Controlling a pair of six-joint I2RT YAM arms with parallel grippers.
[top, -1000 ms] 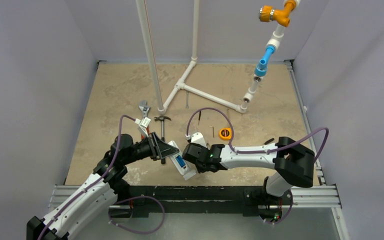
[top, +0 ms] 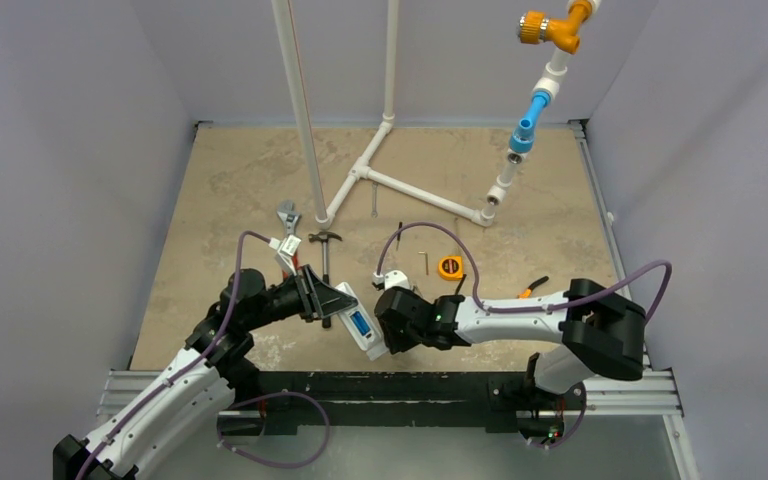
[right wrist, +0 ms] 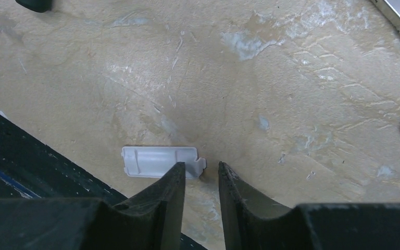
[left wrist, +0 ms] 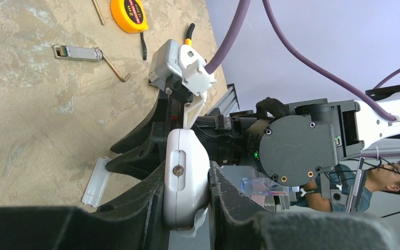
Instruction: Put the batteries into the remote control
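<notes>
The white remote control (top: pixel 362 321) hangs tilted over the floor, its blue patch facing up in the top view. My left gripper (top: pixel 330 297) is shut on it at its upper end; the left wrist view shows the remote's white end (left wrist: pixel 186 179) between the fingers. A small white battery cover (right wrist: pixel 159 161) lies on the floor near the front edge. Above one end of that cover is my right gripper, part open, with no object visible between its fingertips. From the left wrist view, the cover (left wrist: pixel 96 182) sits just beyond the right fingertips. No loose batteries can be made out.
Farther back lie a hammer (top: pixel 325 270), a wrench (top: pixel 288 215), a yellow tape measure (top: pixel 450 267) and pliers (top: pixel 532 287). A metal module (left wrist: pixel 78 53) rests near a bent key (left wrist: pixel 115 70). White pipes (top: pixel 420 192) stand behind. A dark rail (top: pixel 380 390) borders the front.
The left arm and the remote have kept their place.
</notes>
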